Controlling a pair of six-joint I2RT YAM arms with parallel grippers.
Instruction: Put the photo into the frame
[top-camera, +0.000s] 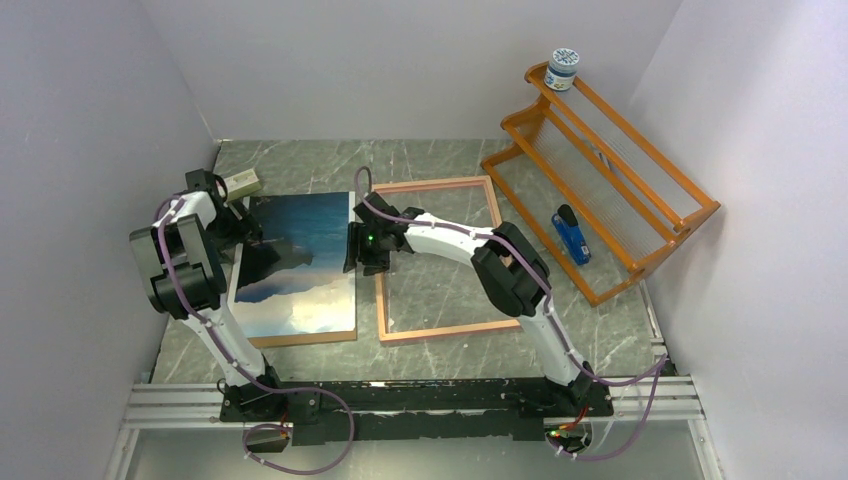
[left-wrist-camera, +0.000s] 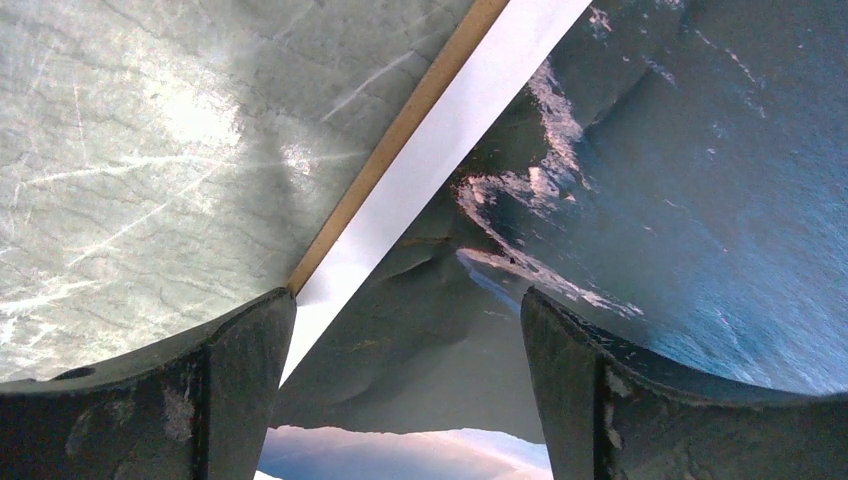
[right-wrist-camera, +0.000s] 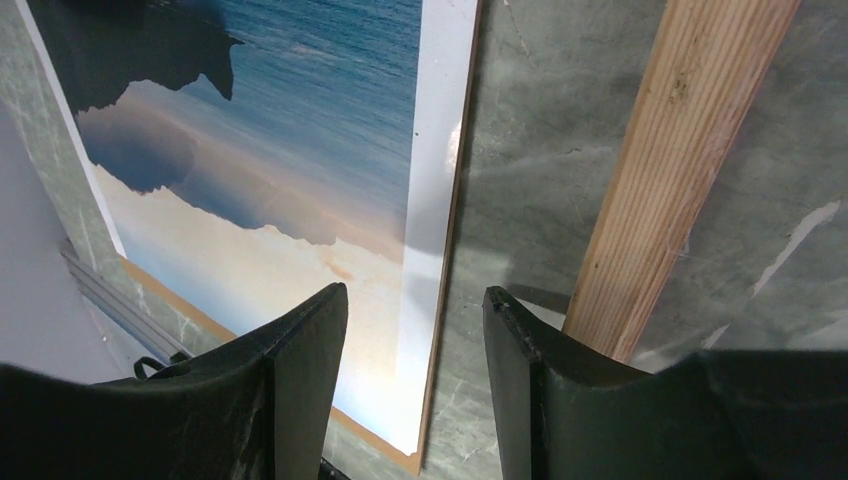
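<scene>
The photo (top-camera: 295, 270), a seascape with a white border on a brown board, lies on the table's left side. To its right lies the empty wooden frame (top-camera: 440, 330), also seen in the right wrist view (right-wrist-camera: 660, 170). My left gripper is open over the photo's left edge, one finger at the white border (left-wrist-camera: 430, 160) and board edge, the other over the dark print. My right gripper stands open above the photo's right white border, between photo and frame, with nothing held.
A wooden rack (top-camera: 630, 170) with a jar (top-camera: 561, 70) on top stands at the right, a blue tool (top-camera: 568, 236) beneath it. A pale block (top-camera: 243, 183) lies behind the photo. Walls close in left, back and right.
</scene>
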